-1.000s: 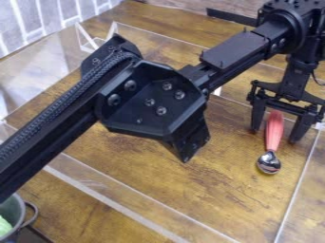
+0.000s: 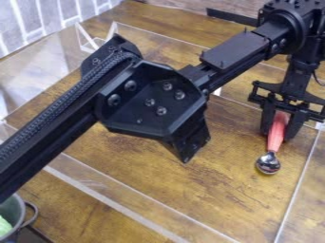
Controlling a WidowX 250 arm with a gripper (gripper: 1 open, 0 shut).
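A spoon with a red handle [image 2: 276, 133] and a shiny metal bowl [image 2: 268, 163] lies at the right of the wooden table, bowl toward the front. My black gripper [image 2: 279, 116] is down over the upper end of the red handle, shut on it. The dark arm spans the view from lower left to upper right and covers much of the table behind it.
A metal pot [image 2: 11, 214] with something green inside is cut off at the lower left. Bare wooden table [image 2: 152, 199] fills the lower middle. Clear panels edge the work area.
The gripper's fingers have closed in on the spoon's handle, now covering more of its upper end. The arm has otherwise barely moved.
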